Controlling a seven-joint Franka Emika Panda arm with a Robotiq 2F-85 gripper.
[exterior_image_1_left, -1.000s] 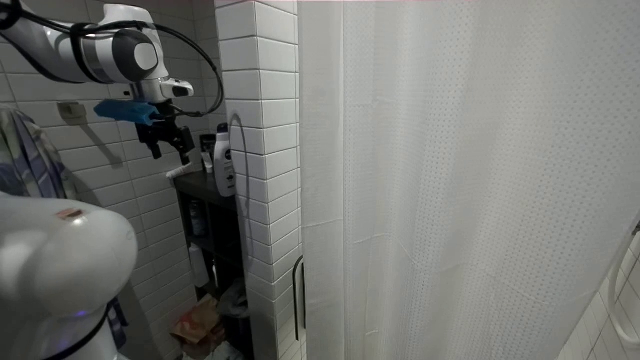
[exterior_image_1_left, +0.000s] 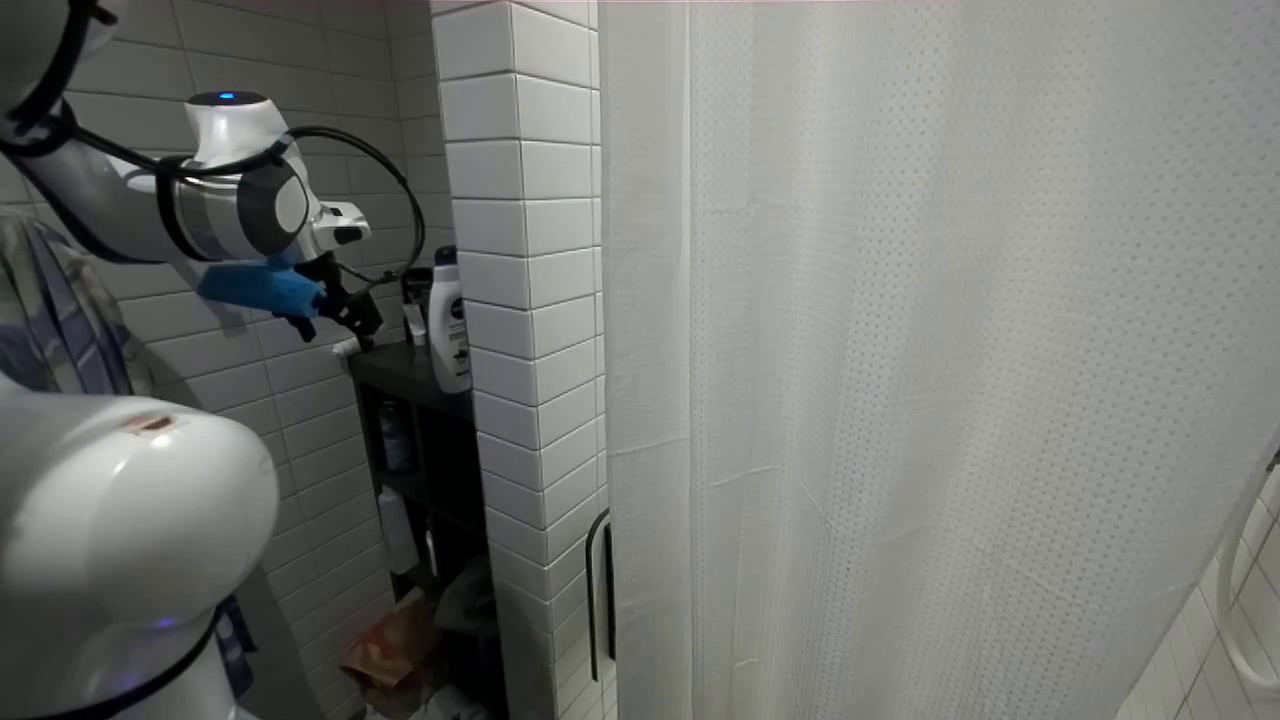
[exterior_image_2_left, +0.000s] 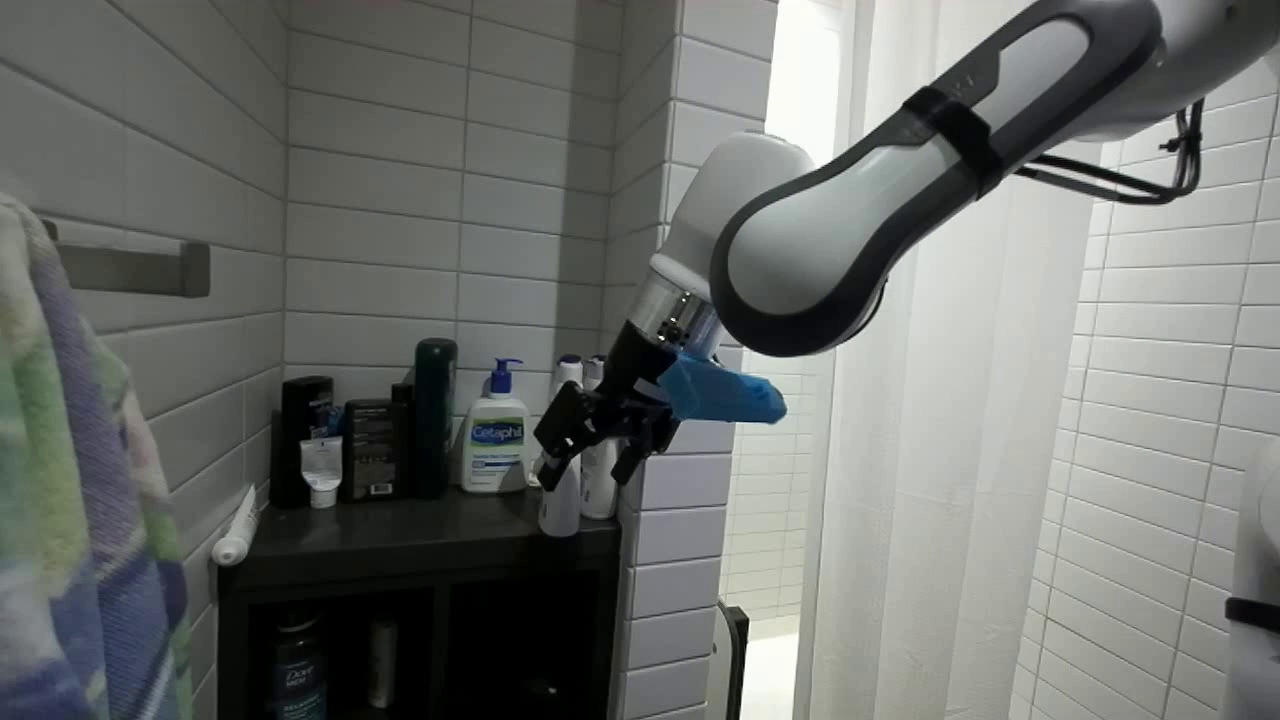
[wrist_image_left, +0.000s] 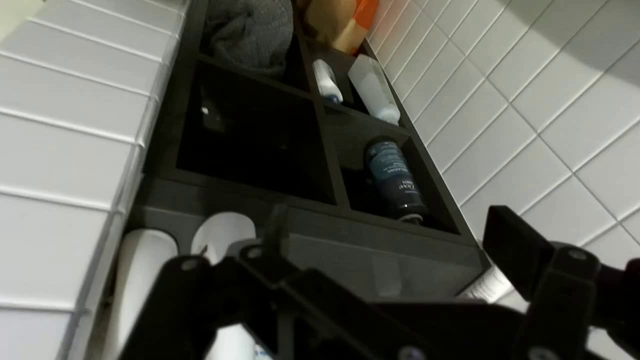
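Observation:
My gripper (exterior_image_2_left: 587, 475) stands open at shelf-top height, in front of the right end of the dark shelf (exterior_image_2_left: 420, 534). Behind its fingers are white bottles; one white bottle (exterior_image_2_left: 559, 510) shows below them in exterior view 2. Nothing is held between the fingers. In the wrist view the gripper is spread wide, with the shelf's bare top between its fingertips. Two white bottles lie toward its left finger, including a slim white bottle (wrist_image_left: 144, 258). A white tube (exterior_image_2_left: 236, 534) leans against the wall at the shelf's left end.
A Cetaphil pump bottle (exterior_image_2_left: 494, 446), dark green bottle (exterior_image_2_left: 434, 408), black box-shaped bottle (exterior_image_2_left: 374, 450) and small white tube (exterior_image_2_left: 321, 468) stand along the shelf top. The tiled pillar (exterior_image_1_left: 528, 300) borders its right side. A towel (exterior_image_2_left: 96, 480) hangs left, a shower curtain (exterior_image_1_left: 936, 360) right.
My arm and gripper have come down and tilted, with the fingers now nearer shelf-top height. The items on the shelf look unmoved.

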